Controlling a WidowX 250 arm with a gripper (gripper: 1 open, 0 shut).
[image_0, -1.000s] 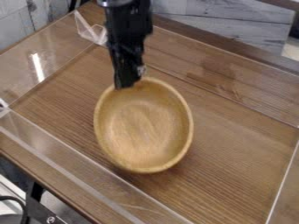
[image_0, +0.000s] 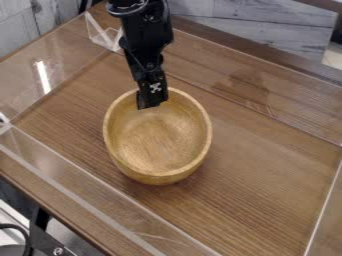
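Observation:
My black gripper (image_0: 151, 98) reaches down from the top of the view to the back rim of an oval tan wooden bowl (image_0: 158, 143) at the middle of the table. The gripper is open, its fingertips at or just over the rim. The bowl's interior looks empty.
The wooden table (image_0: 254, 200) has free room right of and in front of the bowl. A clear plastic piece (image_0: 104, 33) lies at the back left. A marbled wall (image_0: 267, 30) runs behind, and a black cable (image_0: 14, 242) is at the bottom left corner.
The bowl has shifted slightly left and settled flat on the table since a second ago.

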